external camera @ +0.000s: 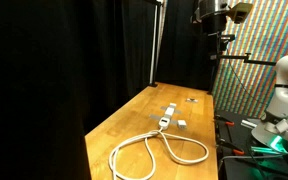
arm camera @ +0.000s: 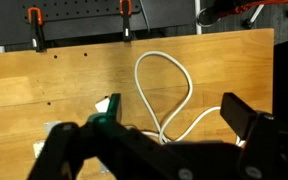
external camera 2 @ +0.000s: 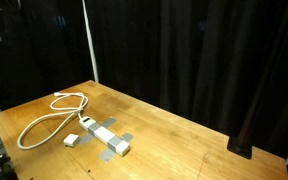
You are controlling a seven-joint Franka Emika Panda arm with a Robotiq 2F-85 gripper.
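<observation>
A white power strip (external camera 2: 105,135) rests on the wooden table, its white cable (external camera 2: 29,122) looping away across the wood. Beside the strip, apart from it, sits a small white block (external camera 2: 71,140); exterior view 1 also has this block (external camera: 181,125) next to the strip (external camera: 168,114). High above the table hangs my gripper (external camera: 221,48). In the wrist view the gripper is open, its dark fingers wide apart, with only cable and bare wood visible below the gap. The block (arm camera: 102,105) peeks out by the left finger, and the gripper hides most of the strip.
Grey patches (external camera 2: 106,155) lie flat on the table around the strip. Much of the table (external camera 2: 184,140) is bare wood. Black curtains (external camera 2: 194,60) hang behind it, and a dark stand base (external camera 2: 240,147) is near its far edge.
</observation>
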